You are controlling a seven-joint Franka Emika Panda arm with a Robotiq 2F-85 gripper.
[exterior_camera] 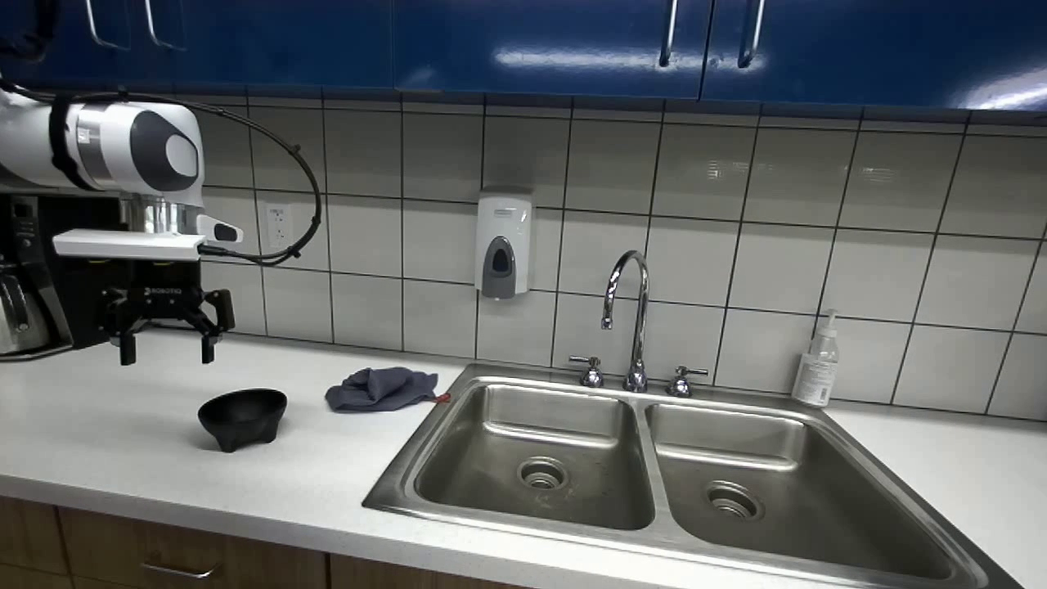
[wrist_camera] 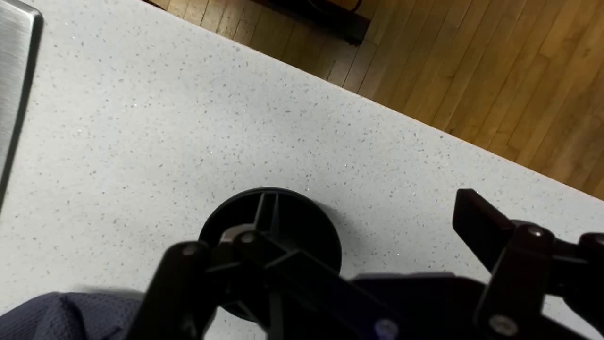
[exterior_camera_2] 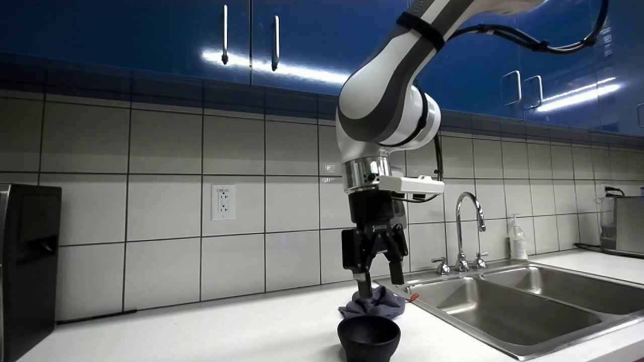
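Observation:
A black bowl [exterior_camera: 242, 416] on short feet stands upright on the white counter, left of the sink. My gripper [exterior_camera: 167, 355] hangs in the air above the counter, pointing down, its two fingers wide apart and nothing between them. In the wrist view one finger overlaps the bowl [wrist_camera: 308, 226] and covers part of it, while the other finger is over bare counter to the right. A crumpled dark grey cloth [exterior_camera: 383, 389] lies between the bowl and the sink; in exterior view 2 the cloth [exterior_camera_2: 380, 304] appears behind the bowl [exterior_camera_2: 369, 341].
The double steel sink [exterior_camera: 648, 461] with its tall faucet [exterior_camera: 640, 324] lies to the right. A soap bottle [exterior_camera: 816, 368] stands behind its far corner. At the far left is a coffee maker [exterior_camera: 21, 285]. Blue cabinets [exterior_camera: 550, 49] hang overhead. Counter around the bowl is clear toward the front edge.

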